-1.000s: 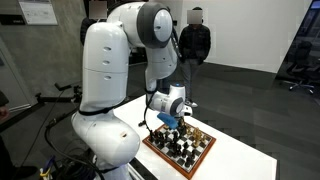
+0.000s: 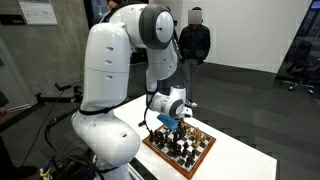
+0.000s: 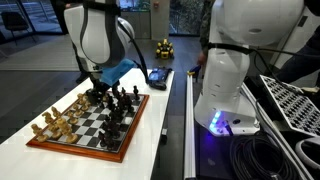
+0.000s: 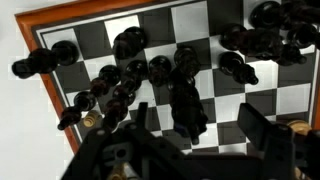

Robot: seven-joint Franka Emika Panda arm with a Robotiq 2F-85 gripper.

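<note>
A wooden chessboard [image 3: 80,150] with dark and light pieces lies on the white table. My gripper is low over the dark pieces, its black fingers [image 4: 272,138] well apart at either side of the lower wrist view. Between them stands a tall dark chess piece [image 4: 187,108], with checkered squares showing on both sides of it. No contact with the fingers shows. In exterior view 2 the gripper [image 3: 110,96] is over the board's far part, its tips partly hidden among the pieces.
Other dark pieces [image 4: 130,42] crowd close around the fingers. Light pieces [image 3: 62,126] stand along the board's opposite side. Bare white table [image 2: 245,160] lies beside the board. In exterior view 1 a person [image 2: 194,42] stands behind the table.
</note>
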